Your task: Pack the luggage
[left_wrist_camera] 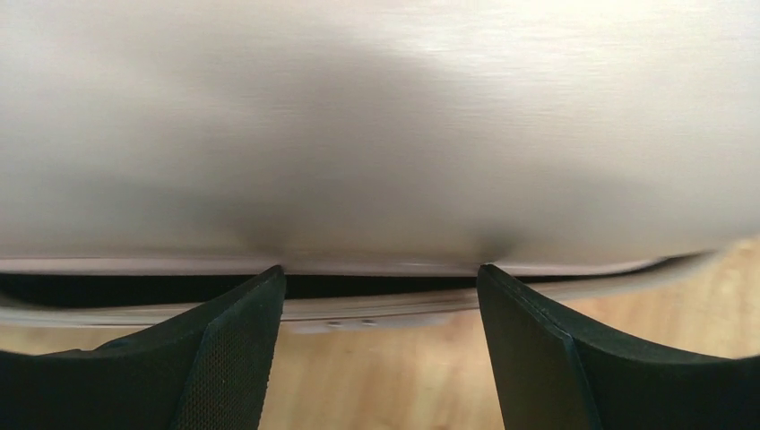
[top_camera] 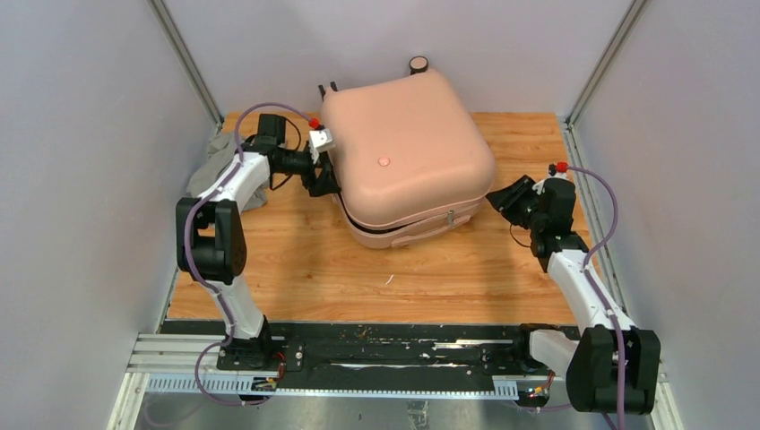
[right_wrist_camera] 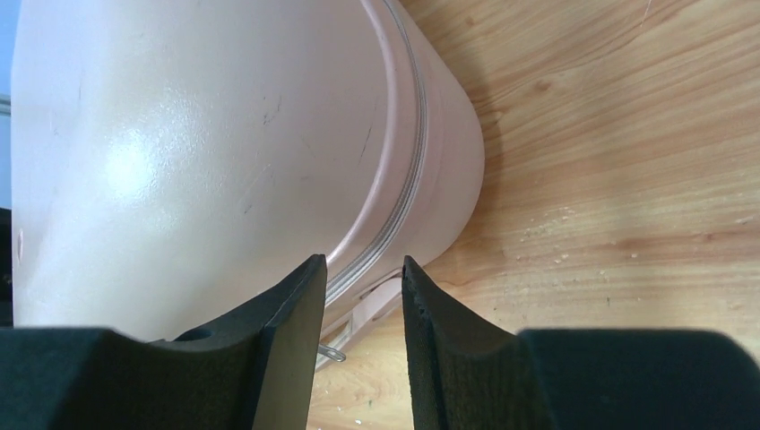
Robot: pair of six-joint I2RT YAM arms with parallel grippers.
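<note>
A pink hard-shell suitcase [top_camera: 403, 143] lies closed-lidded on the wooden table, with a dark gap along its left and front seam. My left gripper [top_camera: 323, 179] is at the suitcase's left side by that seam; in the left wrist view its part-open fingers [left_wrist_camera: 224, 349] stand before the dark slit [left_wrist_camera: 376, 285], which looks empty between them. My right gripper [top_camera: 509, 199] is beside the right front corner. In the right wrist view, its fingers [right_wrist_camera: 287, 331] are somewhat apart near the zip [right_wrist_camera: 403, 197] and a metal puller [right_wrist_camera: 332, 351].
Grey cloth [top_camera: 211, 170] lies at the back left, behind the left arm. Bare table [top_camera: 358, 282] runs along the front, and some is free at the back right. Walls surround the workspace on the back and sides.
</note>
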